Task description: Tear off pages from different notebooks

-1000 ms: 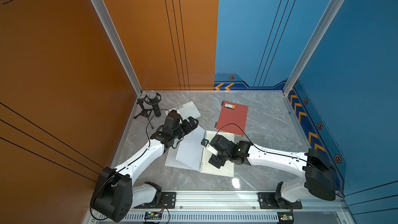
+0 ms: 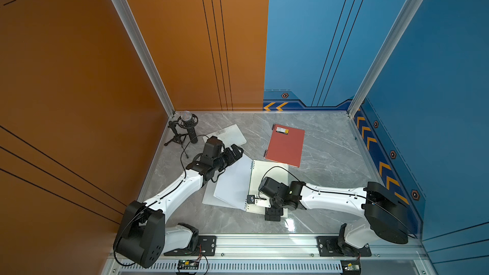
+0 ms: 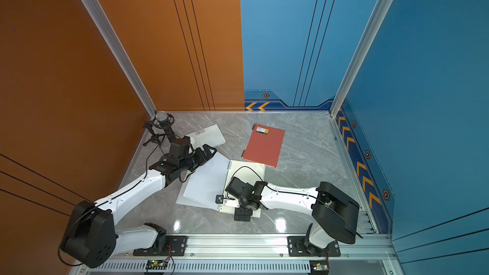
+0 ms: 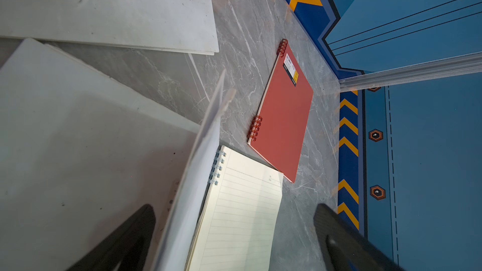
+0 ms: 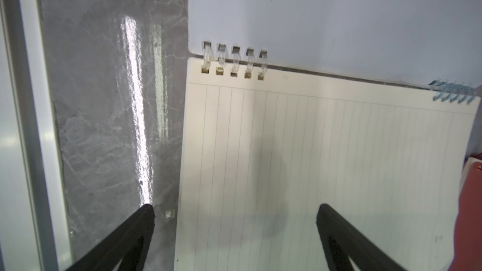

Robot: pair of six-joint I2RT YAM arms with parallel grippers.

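A spiral notebook lies open, its lined cream page (image 2: 256, 175) on the right and its pale cover (image 2: 232, 186) turned to the left. In the left wrist view that cover (image 4: 188, 205) is seen nearly edge-on between the widely spread fingers of my left gripper; I cannot tell whether it touches them. My right gripper is open above the lined page's lower part, its fingers blurred and nothing gripped. Clear rings (image 5: 235, 60) and blue rings (image 5: 454, 91) join page and cover. The closed red notebook (image 2: 286, 146) lies behind.
A pale closed pad or notebook (image 2: 231, 135) lies at the back left, beside a black microphone on a tripod (image 2: 189, 127). The metal front rail (image 5: 42, 120) runs close to the open notebook. Bare tabletop (image 2: 333, 155) stretches to the right.
My right gripper has turned and moved toward the front edge over the lined page. The turned cover has shifted slightly left. The left arm looks almost still.
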